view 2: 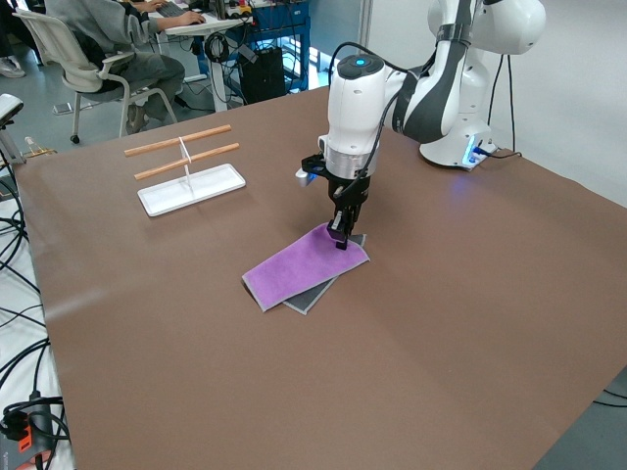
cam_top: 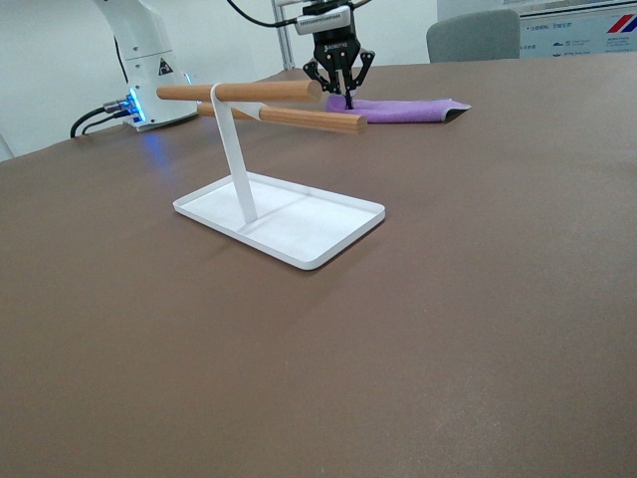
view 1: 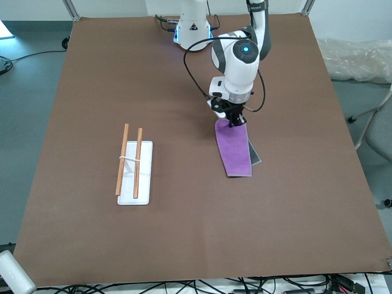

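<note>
A purple cloth [view 1: 233, 150] with a grey cloth [view 1: 254, 158] partly beneath it lies on the brown table. The black gripper [view 2: 340, 238] is down at the far end of the purple cloth [view 2: 299, 270], its fingertips at the fabric; whether they are shut on it is unclear. In the top view the gripper [cam_top: 348, 98] stands over the cloth, partly behind the wooden bars. A white stand [view 1: 141, 187] with two wooden bars [cam_top: 239, 92] stands apart from the cloths, to their left in the left view.
The robot's base [view 2: 453, 147] sits at the back of the table. The brown table [view 1: 202, 233] is otherwise clear around the stand and cloths. Cables run along the table's edge.
</note>
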